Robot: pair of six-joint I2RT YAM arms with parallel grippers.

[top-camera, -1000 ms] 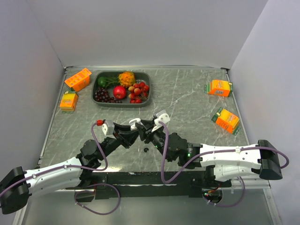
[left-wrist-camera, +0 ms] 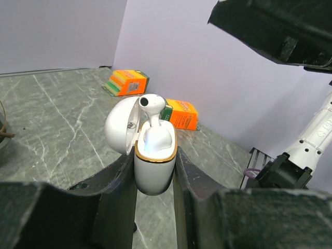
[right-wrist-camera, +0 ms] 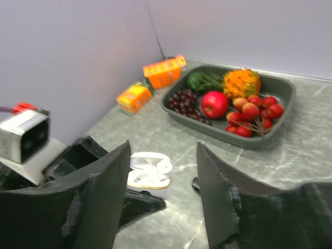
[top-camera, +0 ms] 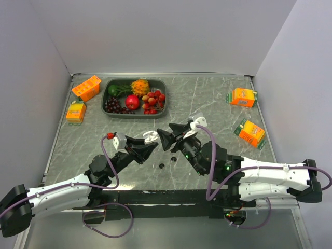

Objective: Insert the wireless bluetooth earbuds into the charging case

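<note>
My left gripper is shut on the white earbud case, held upright with its lid open; a white earbud shows at the top of the case. In the top view my right gripper hangs just right of the case, apart from it, its fingers part open with nothing seen between them. In the right wrist view the case is seen beyond its fingers. Small dark pieces lie on the marble table below.
A grey tray of fruit stands at the back. Orange boxes lie at both sides, two on the left and two on the right.
My right gripper has drawn back to the right, away from the case, and its arm has shifted right. The left gripper and case look still.
</note>
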